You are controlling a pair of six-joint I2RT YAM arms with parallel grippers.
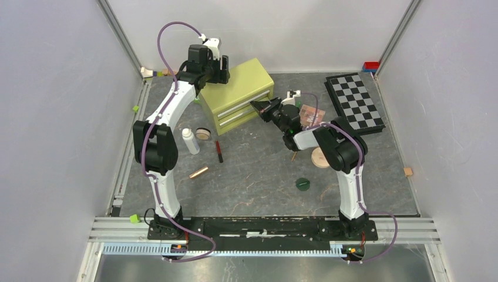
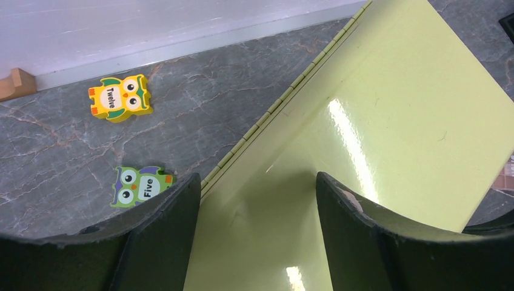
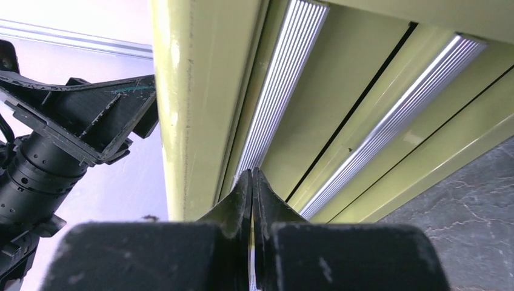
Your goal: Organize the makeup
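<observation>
The yellow cabinet (image 1: 241, 85) stands angled at the back, both drawers closed. Its silver upper drawer handle (image 3: 282, 79) runs just beyond my right gripper, which is shut with nothing between its fingers; the handle lies outside them. Below runs the lower drawer handle (image 3: 394, 127). Over the cabinet's top, at its left end, my left gripper stands open with empty space between its fingers. On the table are a white bottle (image 1: 191, 143), a round jar (image 1: 203, 134), a red-and-black tube (image 1: 219, 151), a gold tube (image 1: 199, 173) and a round beige compact (image 1: 319, 157).
A checkered chessboard (image 1: 355, 101) lies at the back right. A pink box (image 1: 312, 116) sits beside the right arm, and a dark green round item (image 1: 302, 184) rests nearer the front. Owl blocks (image 2: 121, 98) lie behind the cabinet. The table's front middle is clear.
</observation>
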